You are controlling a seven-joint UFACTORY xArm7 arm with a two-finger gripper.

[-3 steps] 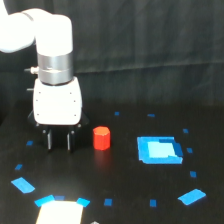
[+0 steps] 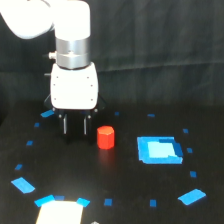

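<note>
A small red block [image 2: 105, 137] rests on the dark table near the middle of the camera view. To its left and slightly higher in the picture is my gripper [image 2: 75, 124], a white hand pointing down. Its two dark fingers stand apart with nothing visible between them. The right finger appears close to the block's left side; whether they touch cannot be told. A shallow blue tray [image 2: 142, 151] with a white bottom sits to the right, and no object shows inside it.
Blue tape strips [image 2: 191, 197] and small blue squares mark the dark table. A bright white object [image 2: 60, 212] stands at the lower left edge. Between the block and the tray the surface is clear.
My gripper has moved right and a little up in the picture, its fingers still apart. The red block sits slightly farther right than before. The tray is unmoved.
</note>
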